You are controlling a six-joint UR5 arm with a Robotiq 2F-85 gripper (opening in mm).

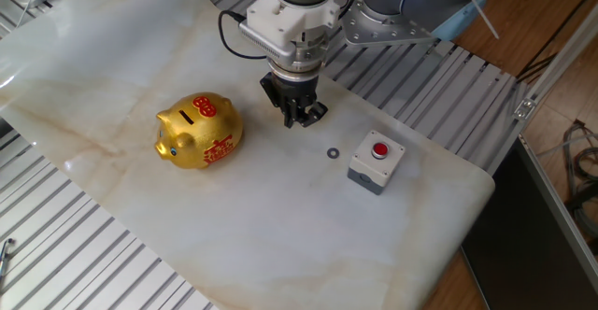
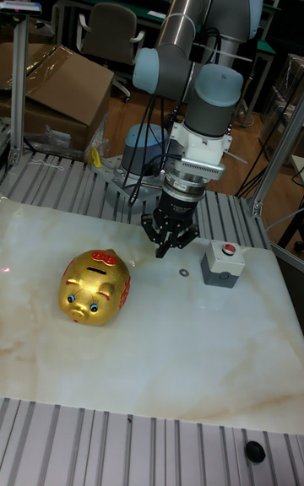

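Observation:
A gold piggy bank [image 1: 199,131] with red markings and a dark slot on top stands upright on the pale marbled sheet. To its right lies a small, flat grey ring with a pale centre [image 1: 333,152], close to a grey-and-white box with a red button [image 1: 376,162]. My black gripper [image 1: 297,122] points down above the sheet, between the piggy bank and the ring and nearer the arm's base. It appears apart from all three. From both sides its dark fingers overlap, so how far the fingers are parted is unclear. Nothing can be made out between them.
Free sheet [image 1: 271,226] stretches in front of the piggy bank and button box. Slotted metal table [image 1: 84,254] borders the sheet. A round black knob [image 2: 255,451] sits at the near edge, and a cardboard box [image 2: 67,94] stands behind the table.

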